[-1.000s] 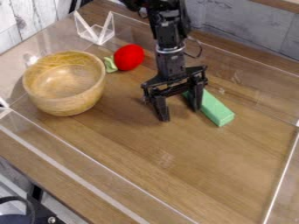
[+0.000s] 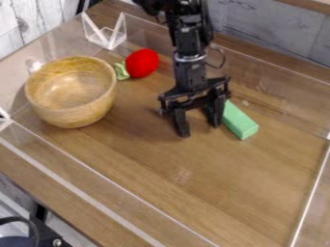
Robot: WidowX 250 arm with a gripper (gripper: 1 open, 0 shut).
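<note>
My black gripper (image 2: pixel 194 111) is low over the middle of the wooden table, its fingers pointing down beside a green block (image 2: pixel 240 121) on the right, which it partly covers. Whether the fingers touch the block or hold anything is unclear. A red ball (image 2: pixel 142 64) lies behind and left of the gripper, with a small pale green item (image 2: pixel 122 70) at its left.
A large wooden bowl (image 2: pixel 68 93) stands at the left. A clear acrylic stand (image 2: pixel 104 30) is at the back left. The front and right of the table (image 2: pixel 180 193) are clear.
The gripper has shifted and turned slightly; the green block stays in about the same place.
</note>
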